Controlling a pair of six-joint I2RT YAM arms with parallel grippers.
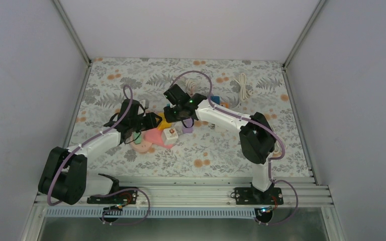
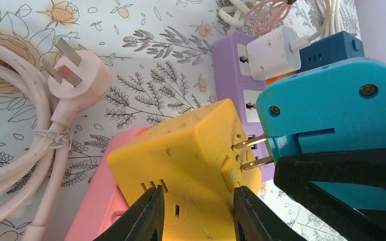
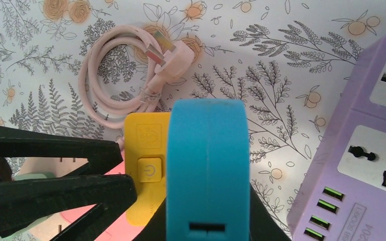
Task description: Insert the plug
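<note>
A blue plug adapter [image 2: 342,115] hangs in front of my right gripper [image 1: 169,114], its two pins [image 2: 255,161] at the side face of a yellow cube socket [image 2: 176,160]; whether they enter the holes is hard to tell. The right fingers sit round the blue adapter, though contact is unclear. My left gripper [image 1: 153,120] is at the yellow cube, fingertips low in the left wrist view; its grip on the cube cannot be made out.
A purple power strip [image 3: 321,160] with a white charger [image 2: 271,55] lies beyond. A pink coiled cable [image 3: 93,75] with a plug, a pink block [image 2: 95,201] and a white cube [image 1: 170,135] surround the grippers.
</note>
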